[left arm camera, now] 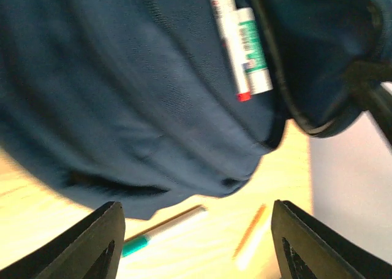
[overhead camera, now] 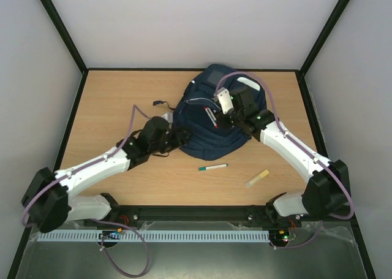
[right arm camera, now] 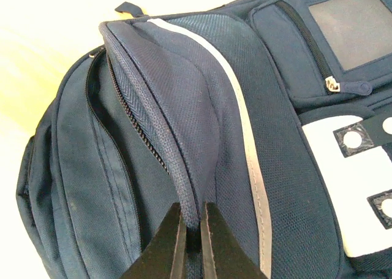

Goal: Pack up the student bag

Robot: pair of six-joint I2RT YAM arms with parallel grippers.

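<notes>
A navy backpack (overhead camera: 208, 144) lies open on the table. Inside it rest a red-tipped pen (left arm camera: 229, 46) and a green-labelled marker (left arm camera: 251, 49). My left gripper is open and empty over the bag's front-left part. My right gripper is shut on a fold of the bag's fabric along a zipper edge. A teal-and-white marker (overhead camera: 213, 167) and a yellow pen-like item (overhead camera: 257, 178) lie on the table in front of the bag.
The wooden table (overhead camera: 110, 107) is clear at the left. Walls enclose the back and sides.
</notes>
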